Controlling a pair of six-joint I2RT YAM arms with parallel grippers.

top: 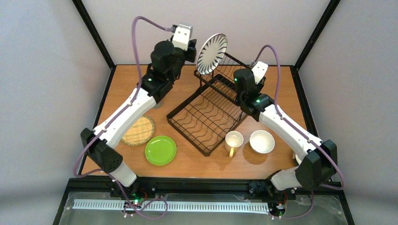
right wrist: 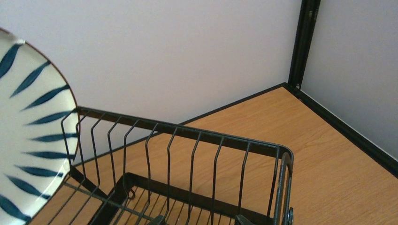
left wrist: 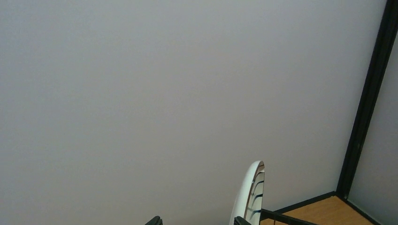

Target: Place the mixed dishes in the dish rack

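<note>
A white plate with dark blue stripes (top: 212, 54) stands on edge at the left end of the black dish rack's (top: 182, 130) upper tier. My left gripper is open, to the left of the plate and clear of it in the top view. My right gripper is also open, over the rack's right side, with no dish between its fingers. A green plate (top: 160, 150), a mug (top: 233, 137) and a white bowl (top: 262, 141) rest on the table in front of the rack. Another cup (top: 158, 104) is mostly hidden under the left arm.
A round woven-looking piece (top: 139, 131) lies left of the green plate, partly covered by the left arm. Something white (top: 296, 158) peeks out beside the right arm. The rack's lower tier is empty. Bare table (right wrist: 328, 164) lies right of the rack.
</note>
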